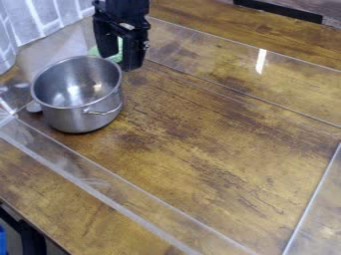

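Observation:
A steel pot with side handles stands on the wooden table at the left. Behind it, at the top, my black gripper hangs over a light green object, which it partly hides. Whether the fingers are open or shut, and whether anything is between them, I cannot tell.
Bare wooden tabletop fills the middle and right, crossed by clear strips along the edges. A crumpled pale cloth or foil is at the back left corner.

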